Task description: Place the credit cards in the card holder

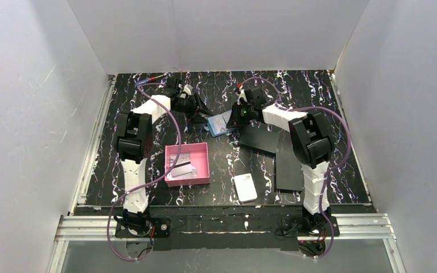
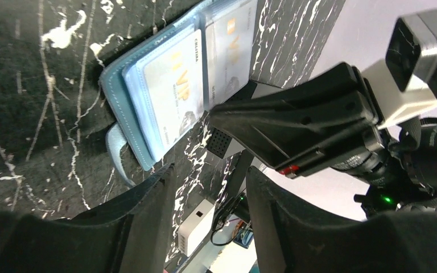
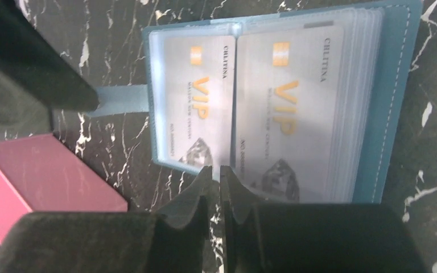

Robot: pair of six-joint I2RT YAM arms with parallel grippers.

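The blue card holder (image 1: 218, 124) lies open at the back middle of the table. A left VIP card (image 3: 200, 96) and a right VIP card (image 3: 284, 108) sit side by side in its clear pockets. My left gripper is open off the holder's left side, nothing between its fingers. Over the holder's right part is my right gripper (image 1: 233, 120), hiding some of it in the top view. Its fingertips stand slightly apart in the right wrist view, with no card visible between them. More cards (image 1: 181, 170) lie in the pink box (image 1: 201, 149).
Two dark flat pieces, a back one (image 1: 260, 140) and a front one (image 1: 289, 172), lie on the right. A white case (image 1: 245, 187) is near the front. A blue-and-red pen-like object (image 1: 146, 81) lies at the back left. Table space between box and white case is clear.
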